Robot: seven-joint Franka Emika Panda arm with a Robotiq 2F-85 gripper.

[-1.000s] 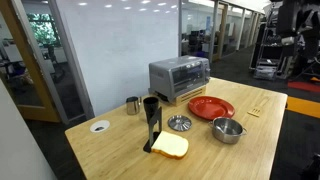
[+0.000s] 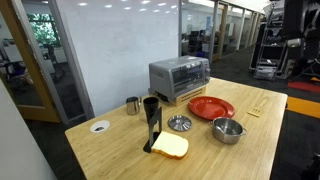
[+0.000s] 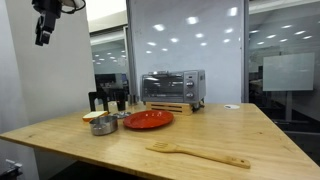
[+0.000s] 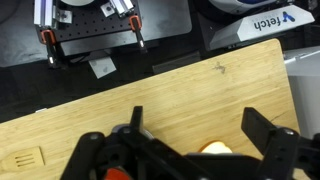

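High above the table's front side, my gripper stands open; its two black fingers (image 4: 272, 142) are far apart with only bare tabletop between their tips. The arm's end (image 3: 45, 28) hangs at the upper left of exterior view 2, well clear of everything on the table. Below are a slice of bread (image 2: 170, 146), a steel pot (image 2: 228, 130), a red plate (image 2: 211, 108) and a wooden spatula (image 3: 198, 154). From the wrist, the bread (image 4: 215, 147) shows partly beyond the fingers, the red plate (image 4: 116, 174) at the bottom edge; the pot is mostly hidden.
A toaster oven (image 2: 180, 75) stands on a wooden rack at the back. A tall black holder (image 2: 153, 122) rises beside the bread, near a metal bowl (image 2: 179, 123), a metal cup (image 2: 132, 105) and a white disc (image 2: 99, 127). The table's left front is bare.
At the top right of exterior view 1 the dark arm has shifted slightly. The objects on the table have not moved.
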